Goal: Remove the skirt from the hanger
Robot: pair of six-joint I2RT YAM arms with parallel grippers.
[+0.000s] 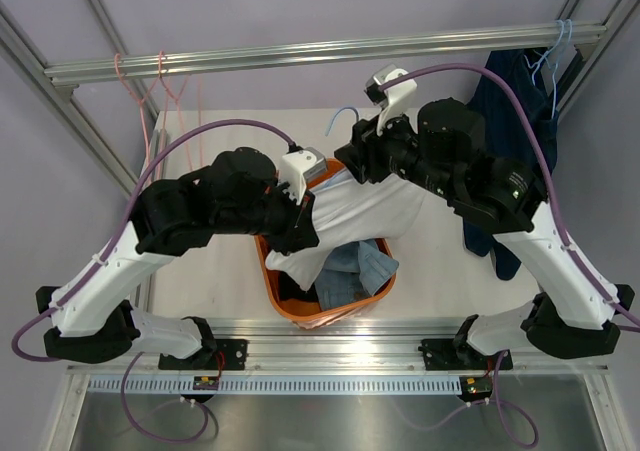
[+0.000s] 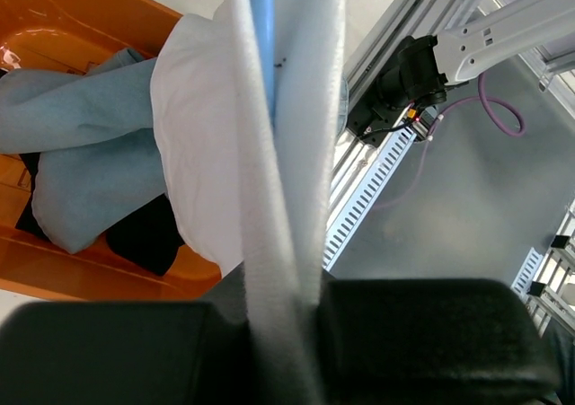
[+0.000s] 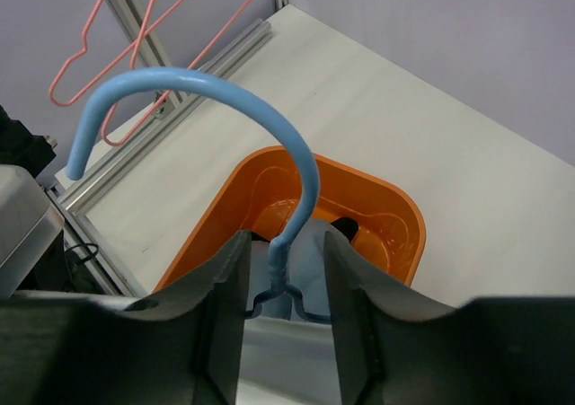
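Note:
The white skirt [image 1: 355, 211] is stretched over the orange bin, with my left gripper [image 1: 298, 233] shut on its cloth; in the left wrist view a white band [image 2: 278, 198] runs between the fingers along a blue hanger strip [image 2: 263, 37]. The blue hanger's hook [image 3: 252, 104] stands upright in the right wrist view, its neck between the fingers of my open right gripper. In the top view that gripper [image 1: 360, 156] is at the upper end of the skirt.
The orange bin [image 3: 368, 198] holds blue-grey and black clothes. A rail [image 1: 280, 57] crosses the back, with pink hangers [image 1: 140, 101] at left and dark garments with blue hangers [image 1: 510, 121] at right. Pale table surface shows around the bin.

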